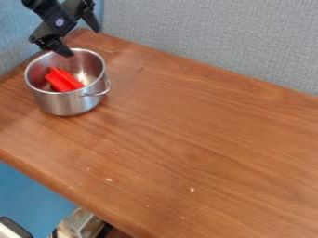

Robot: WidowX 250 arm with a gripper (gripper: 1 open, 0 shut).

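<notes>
A steel pot (78, 101) with side handles stands at the left of the wooden table. Red objects (65, 81) lie inside it, leaning along its bottom. My black gripper (56, 48) hangs at the top left, just above the pot's back rim, with its fingers apart and nothing seen held between them.
The wooden table (211, 139) is bare to the right of the pot. A grey wall runs along the back. A metal fixture (82, 224) sits at the bottom left, off the table's edge.
</notes>
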